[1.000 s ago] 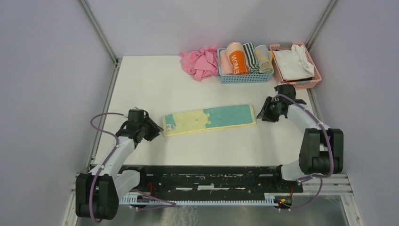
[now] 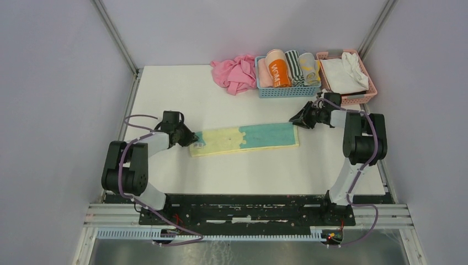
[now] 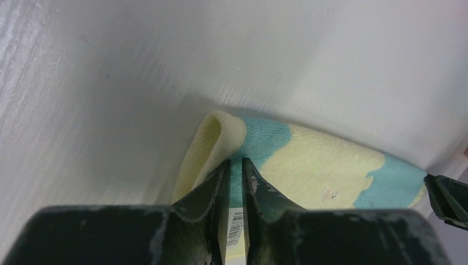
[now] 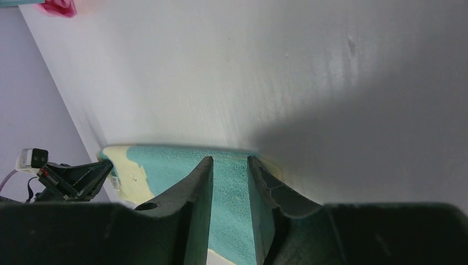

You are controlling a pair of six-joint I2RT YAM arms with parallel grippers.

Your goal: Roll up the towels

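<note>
A yellow and teal towel (image 2: pixel 243 137) lies folded into a long strip across the table. My left gripper (image 2: pixel 194 138) is at the towel's left end; in the left wrist view its fingers (image 3: pixel 255 190) are nearly together on a fold of the towel (image 3: pixel 325 160), beside a white label. At the far right corner of the strip is my right gripper (image 2: pixel 293 122). In the right wrist view its fingers (image 4: pixel 202 190) stand apart, with the teal towel edge (image 4: pixel 229 165) between and below them.
A blue basket (image 2: pixel 288 91) of rolled towels and a pink basket (image 2: pixel 361 99) holding white cloth stand at the back right. Beside them a pink towel (image 2: pixel 236 73) lies crumpled. The table is otherwise bare in front of and behind the strip.
Both grippers have come inward to the towel's ends, the left also moving toward the back. The left has closed on its end, which has shifted slightly.
</note>
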